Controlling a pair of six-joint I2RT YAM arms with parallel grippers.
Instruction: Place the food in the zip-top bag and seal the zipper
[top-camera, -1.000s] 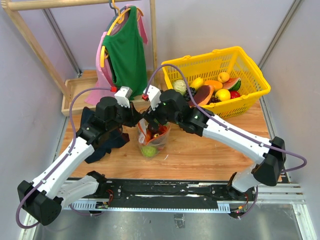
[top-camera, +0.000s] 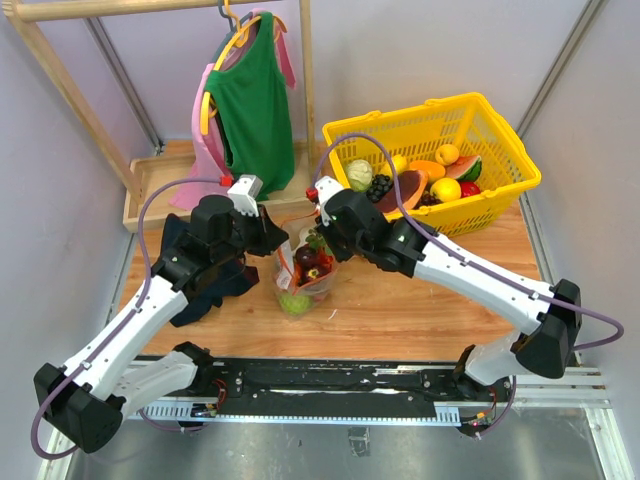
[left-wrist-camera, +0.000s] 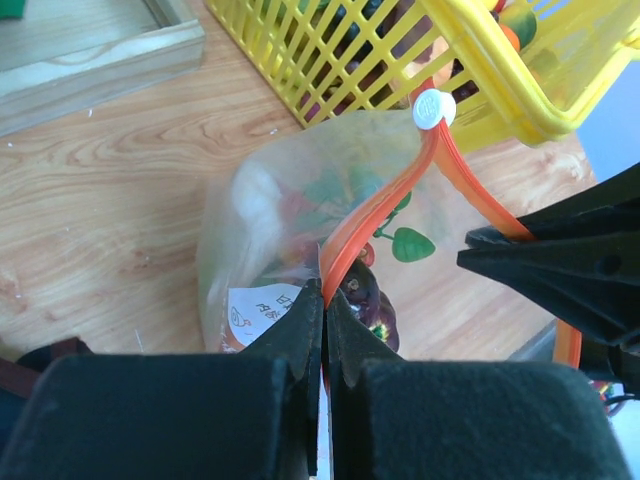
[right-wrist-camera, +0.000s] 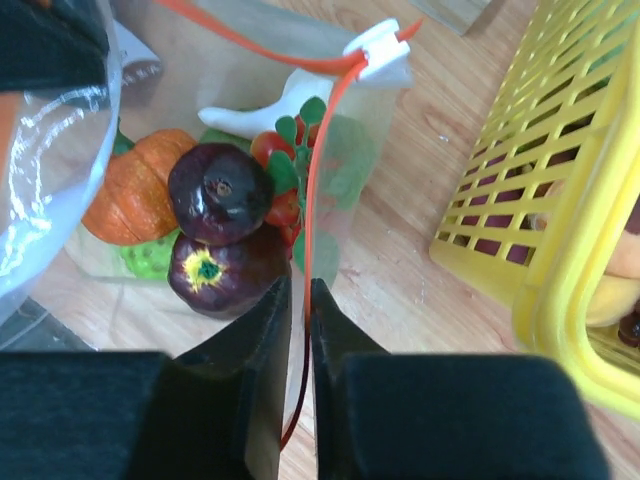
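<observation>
The clear zip top bag (top-camera: 305, 280) stands on the table, filled with toy food, including dark eggplants or plums (right-wrist-camera: 220, 195), an orange pumpkin (right-wrist-camera: 135, 190) and red tomatoes. My left gripper is shut on the bag's orange-edged rim at its left side. My right gripper is shut on the opposite rim, the orange zipper strip running between its fingertips. The white zipper slider (right-wrist-camera: 380, 48) sits at the corner where the orange strips meet.
The yellow basket (top-camera: 480, 205) of toy fruit stands at the back right, close behind the bag. A clothes rack (top-camera: 60, 70) with hanging garments is at the back left. Dark cloth (top-camera: 205, 295) lies left of the bag; the front right table is clear.
My right arm shifted away to the right from over the bag, now at the bag's right rim. My left arm has barely moved.
</observation>
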